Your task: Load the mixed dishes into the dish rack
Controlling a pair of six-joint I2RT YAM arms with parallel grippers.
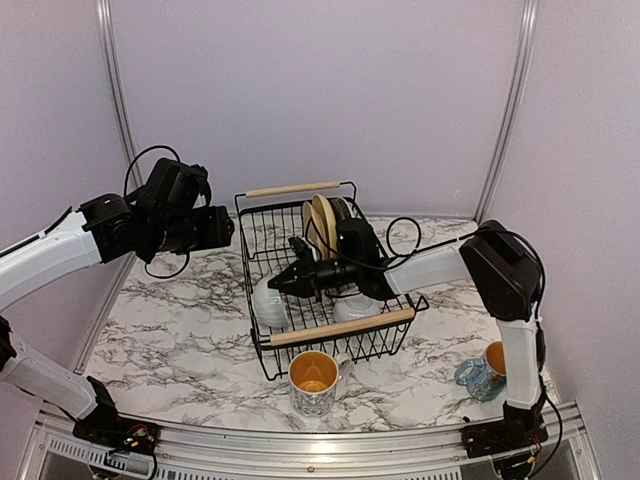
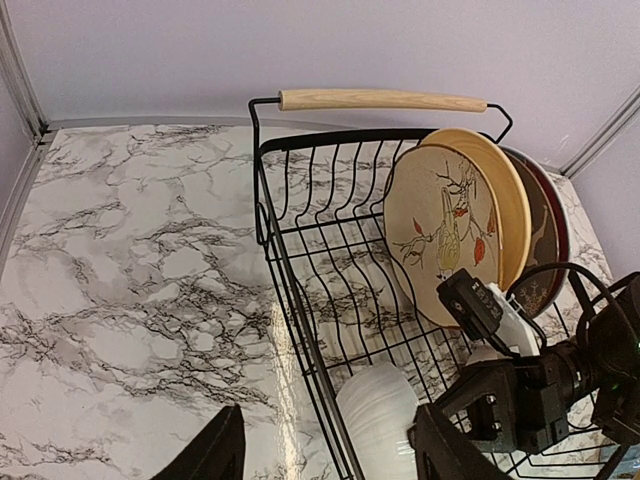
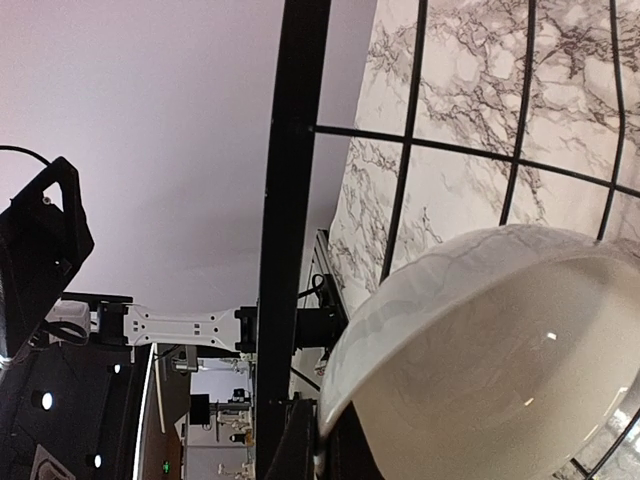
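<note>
The black wire dish rack (image 1: 262, 345) stands mid-table with wooden handles at both ends. At its left side a white bowl (image 1: 270, 303) rests tilted on edge, its opening facing my right gripper (image 1: 278, 284). In the right wrist view that gripper's fingers (image 3: 352, 445) are closed over the bowl's thin rim. Another white bowl (image 1: 357, 308) lies in the rack, partly behind the right arm. Several plates (image 2: 443, 230) stand upright towards the back right. Left of the rack, my left gripper (image 1: 226, 228) hangs open and empty above the table.
A patterned mug with an orange inside (image 1: 313, 380) stands just in front of the rack. A blue mug (image 1: 484, 375) is at the right, near the right arm's base. The marble tabletop (image 1: 170, 340) left of the rack is clear.
</note>
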